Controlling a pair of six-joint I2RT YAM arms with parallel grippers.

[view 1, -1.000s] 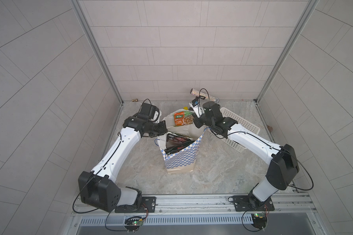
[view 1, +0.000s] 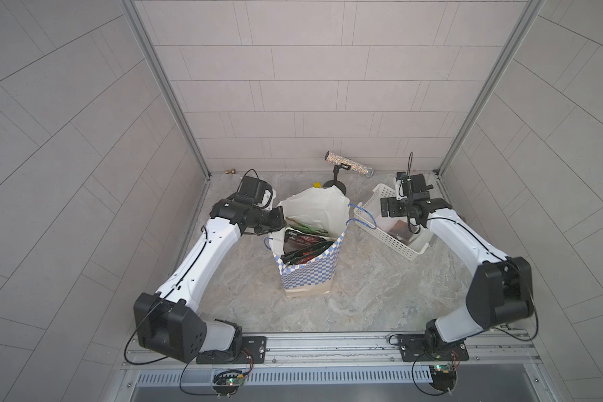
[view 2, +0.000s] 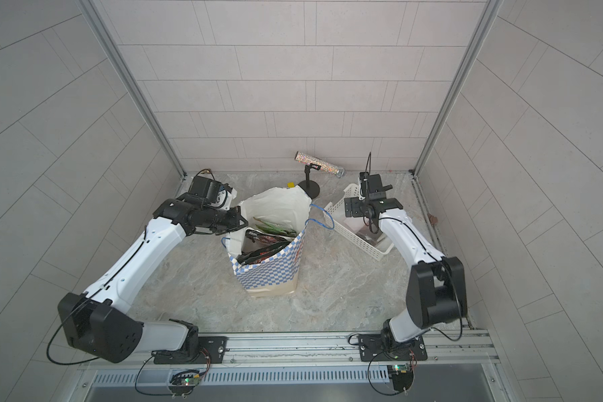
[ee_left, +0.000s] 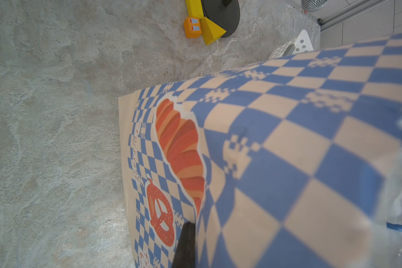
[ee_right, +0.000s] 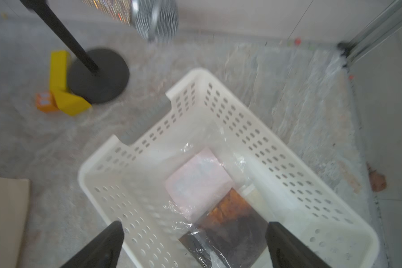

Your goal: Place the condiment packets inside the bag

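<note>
A checkered paper bag [view 1: 308,271] stands upright and open, several packets [view 1: 305,244] inside it. My left gripper [view 1: 274,221] is shut at the bag's left rim; the left wrist view shows the bag's printed side crowding the fingertips, so the thin rim between them is hard to confirm. My right gripper [view 2: 356,207] is open above the white perforated basket [ee_right: 294,169]. In the basket lie a dark packet [ee_right: 232,232] and a pale pink packet [ee_right: 196,178], below the right fingers.
A black stand [ee_right: 98,76] with a glittery cylinder [view 1: 348,162] is behind the bag, beside yellow blocks [ee_left: 212,31] and a small orange box [ee_left: 192,27]. The front of the table is clear.
My right gripper has moved right from the bag to over the basket. The orange-and-green packet seen upright in the bag's back is now lower, mostly out of sight. The left arm is unchanged.
</note>
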